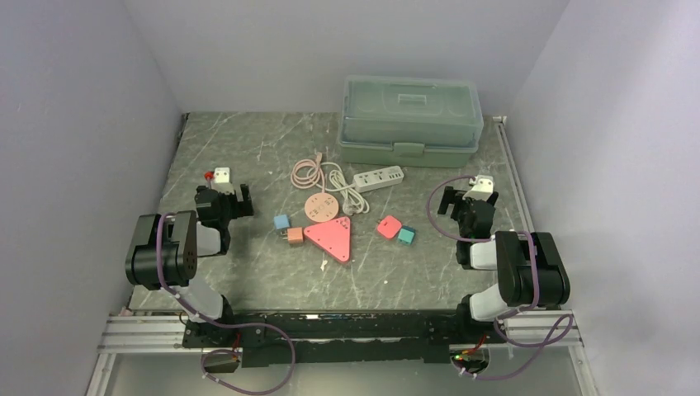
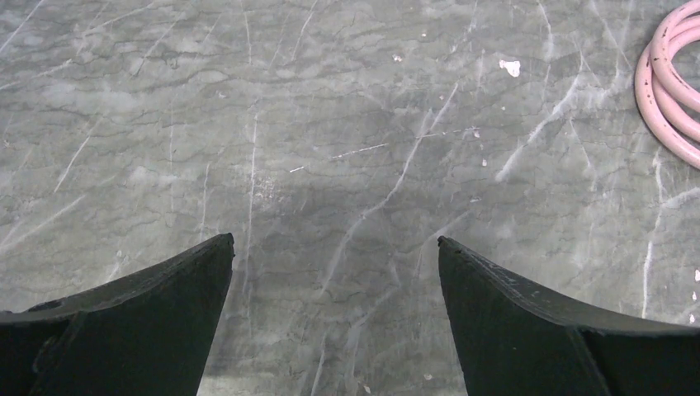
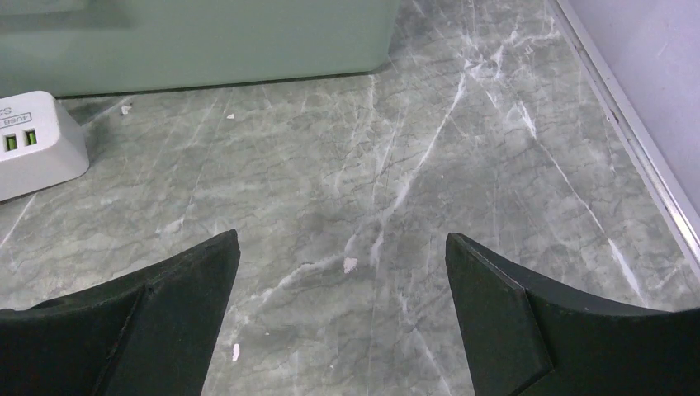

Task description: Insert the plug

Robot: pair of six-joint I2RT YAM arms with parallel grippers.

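Note:
Both arms stand at the table's sides. My left gripper is open over bare table, and so is my right gripper; nothing lies between either pair of fingers. Between them in the top view lie several small blocks that look like plugs: a blue one point(image 1: 281, 222), an orange one point(image 1: 295, 236) with prongs, a red one point(image 1: 390, 227) and a teal one point(image 1: 406, 235). Close by are a red triangular socket block point(image 1: 330, 239), a round pinkish socket point(image 1: 321, 207) and a white power strip point(image 1: 378, 179). Which plug is meant cannot be told.
A green lidded box point(image 1: 410, 124) fills the back right of the table. Coiled pink cable point(image 1: 307, 174) and white cable point(image 1: 352, 200) lie around the sockets. Bare table separates each gripper from the central group.

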